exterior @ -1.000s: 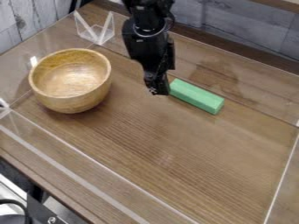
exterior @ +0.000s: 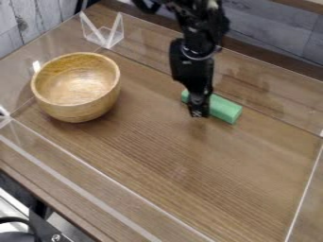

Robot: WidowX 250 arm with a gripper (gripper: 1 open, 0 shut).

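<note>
My black gripper [exterior: 198, 102] is over a mint-green block [exterior: 221, 110] right of the table's centre, its fingertips low at the block's left end. The fingers look apart; whether they touch the block is unclear.
A large wooden bowl [exterior: 76, 83] sits at the left. A clear plastic object [exterior: 101, 30] stands at the back left. The front and right of the wooden table [exterior: 177, 180] are clear.
The gripper has moved right to the green block's left end, and its upper body appears turned and farther back. The block and bowl have not visibly moved.
</note>
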